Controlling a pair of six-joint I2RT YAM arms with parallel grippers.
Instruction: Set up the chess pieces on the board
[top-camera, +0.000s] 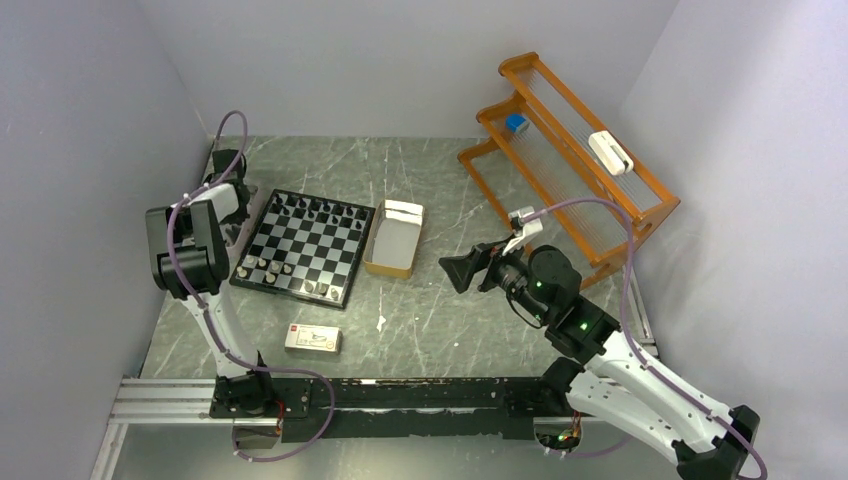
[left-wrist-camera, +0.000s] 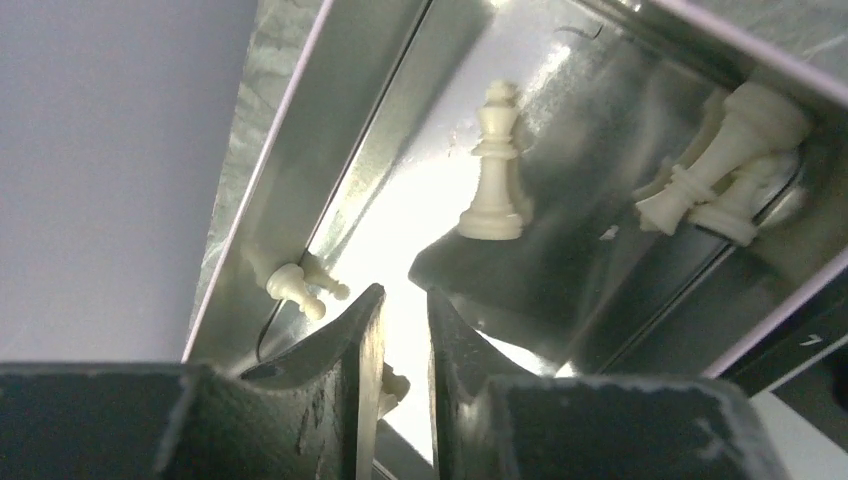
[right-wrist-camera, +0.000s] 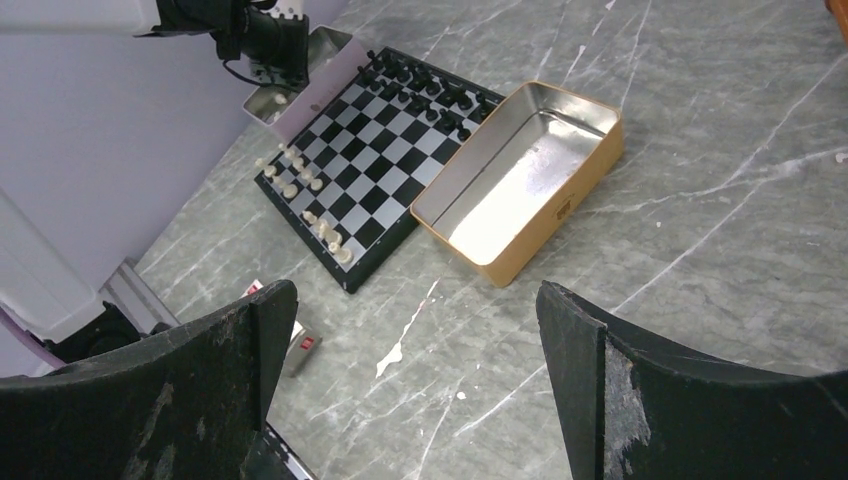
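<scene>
My left gripper is low over a metal box holding white pieces: a king (left-wrist-camera: 492, 200) lying in the middle, larger pieces (left-wrist-camera: 740, 135) at the right, small pawns (left-wrist-camera: 290, 285) at the left. Its fingers stand slightly apart; whether anything is between them is unclear. The chessboard (top-camera: 300, 250) has black pieces along the far side and some white pieces along the near side. My right gripper hangs open over the table, right of the board, with nothing between its fingers.
An empty gold tin (top-camera: 392, 240) sits right of the board. A small carton (top-camera: 312, 338) lies in front. A wooden rack (top-camera: 560, 150) stands at the back right. The middle right of the table is clear.
</scene>
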